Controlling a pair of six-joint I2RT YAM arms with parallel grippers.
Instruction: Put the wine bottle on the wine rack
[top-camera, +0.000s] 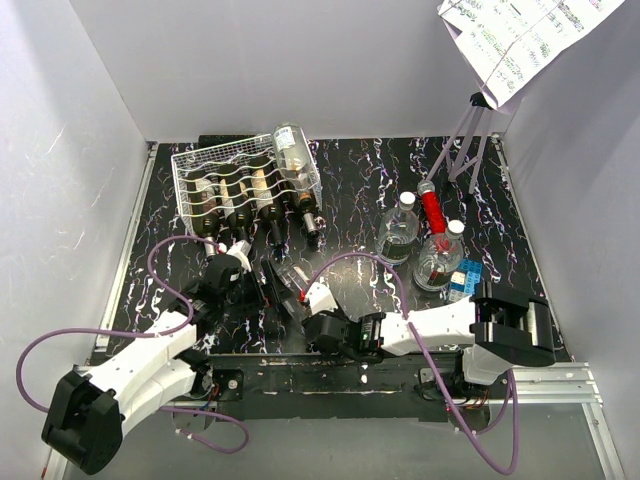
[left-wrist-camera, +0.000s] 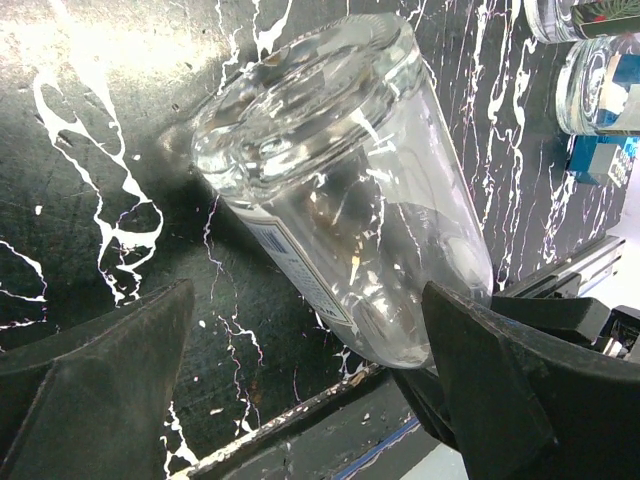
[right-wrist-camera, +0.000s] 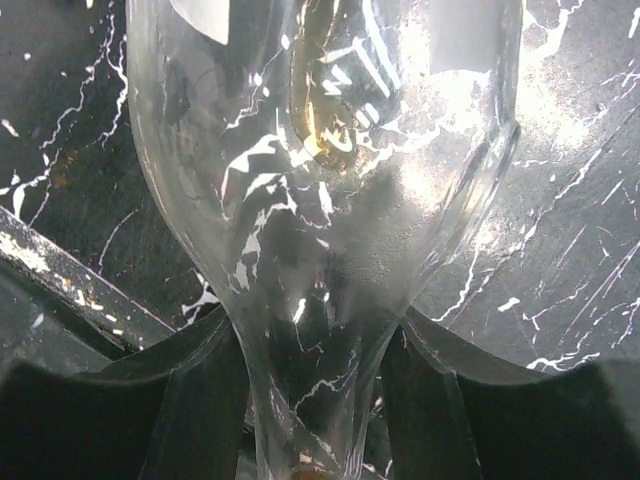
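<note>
A clear glass bottle (left-wrist-camera: 350, 230) lies above the dark marbled table between my two arms, mostly covered by them in the top view. Its thick base faces the left wrist camera, and a printed label shows on one side. My left gripper is open, one finger on each side of the bottle's lower end. In the right wrist view the tapering neck runs between the fingers of my right gripper; they stand very close to the glass, and whether they press on it cannot be told. The white wire wine rack (top-camera: 178, 190) stands at the back left.
Several dark bottles lie in the rack, with a clear bottle (top-camera: 290, 150) at its right side. Two water bottles (top-camera: 398, 232), a red item (top-camera: 432, 210), a blue box (top-camera: 465, 280) and a tripod (top-camera: 465, 150) occupy the right. Table just right of the rack is clear, but farther right things stand on it.
</note>
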